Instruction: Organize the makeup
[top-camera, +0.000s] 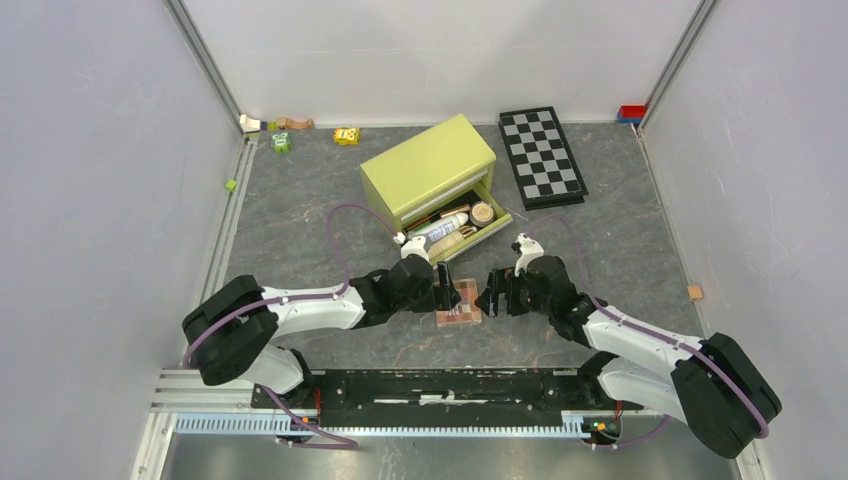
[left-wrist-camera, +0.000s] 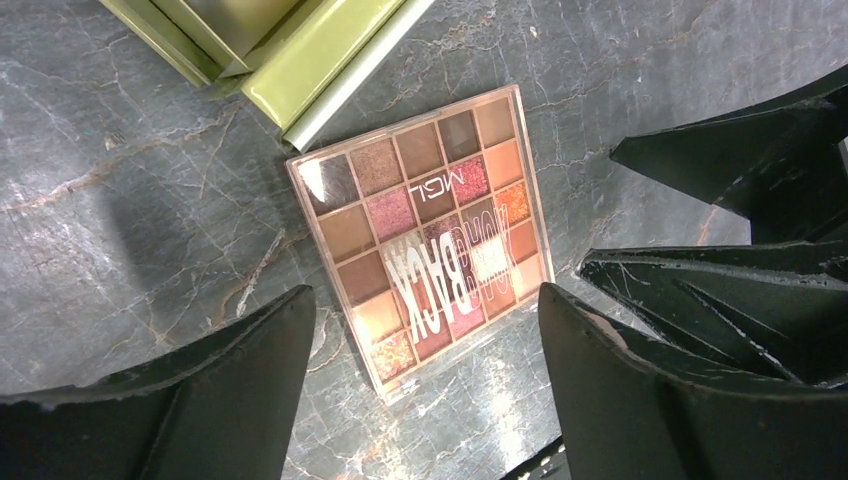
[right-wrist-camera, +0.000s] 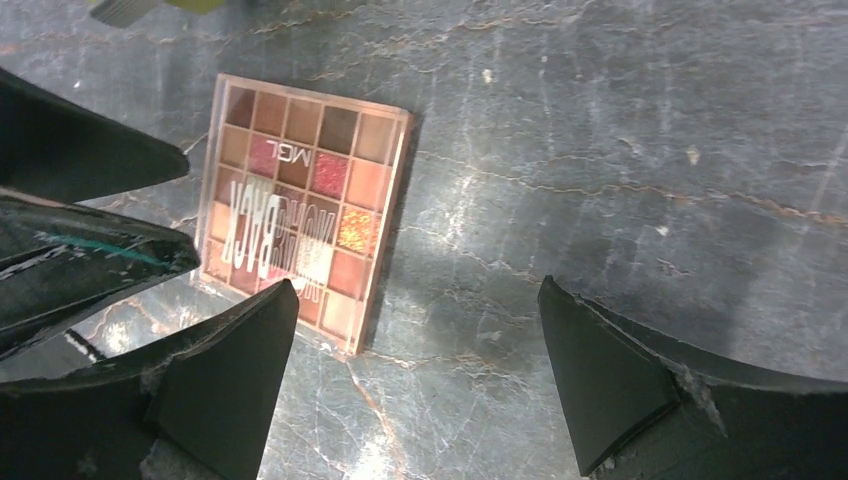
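A square eyeshadow palette (top-camera: 458, 315) with a clear lid and pink-brown pans lies flat on the grey table, in front of the open drawer (top-camera: 478, 236) of a green cabinet (top-camera: 425, 165). The drawer holds makeup tubes, brushes and a round compact (top-camera: 481, 213). My left gripper is open over the palette (left-wrist-camera: 420, 240), nothing held. My right gripper is open just to the palette's right, with bare table between its fingers. The other gripper's dark fingers reach into each wrist view beside the palette.
A checkerboard (top-camera: 543, 155) lies behind at the right. Small yellow (top-camera: 346, 135) and green (top-camera: 281, 142) toys sit at the back left. Table space is clear on both outer sides and right of the palette.
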